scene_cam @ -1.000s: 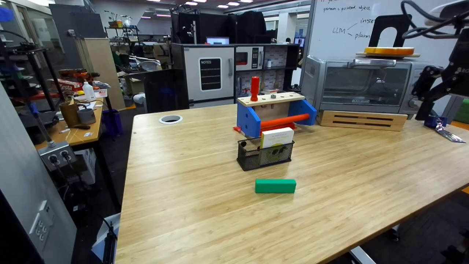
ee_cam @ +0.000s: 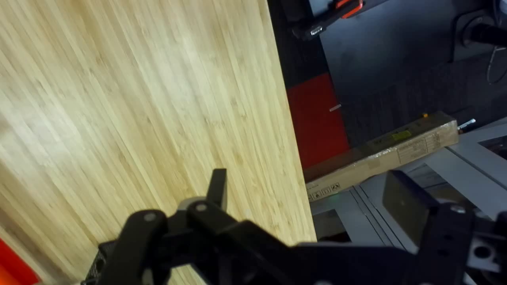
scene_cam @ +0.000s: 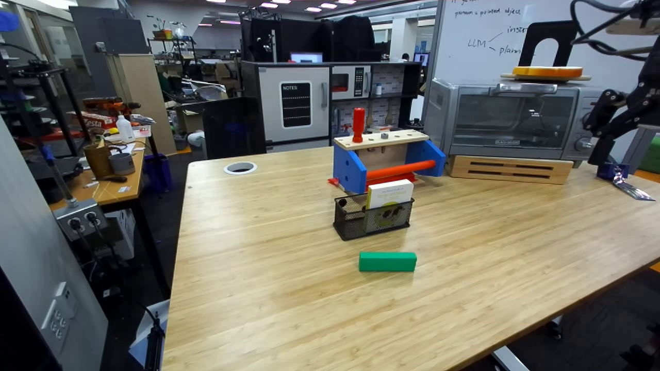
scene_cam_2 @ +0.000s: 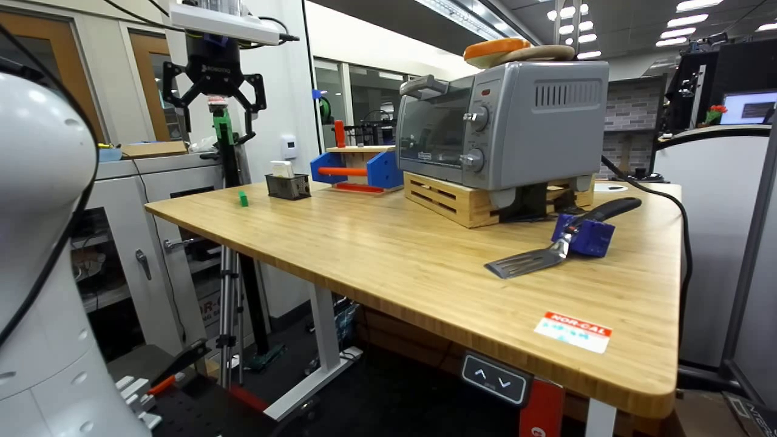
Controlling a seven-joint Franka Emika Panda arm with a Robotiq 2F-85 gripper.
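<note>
My gripper (scene_cam_2: 218, 137) is raised well above the table, its fingers spread wide and nothing between them. In the wrist view its fingertips (ee_cam: 217, 187) show over the table's edge, with floor and cabinets beyond. On the bare wood lies a green block (scene_cam: 387, 262), well away from the gripper. Behind the block stands a black mesh basket (scene_cam: 350, 221) holding a white-and-yellow booklet (scene_cam: 390, 195). Farther back is a toy workbench (scene_cam: 350, 168) with blue sides, an orange bar and an upright red peg (scene_cam: 358, 125).
A grey toaster oven (scene_cam: 508, 120) sits on a wooden crate (scene_cam: 510, 169), with an orange-topped item (scene_cam: 547, 72) above. A spatula (scene_cam_2: 532, 261) rests against a blue block (scene_cam_2: 593, 237). The table's front and left areas are clear.
In exterior view 1 the gripper has shifted slightly rightward and up. The block, basket, workbench and oven look unmoved.
</note>
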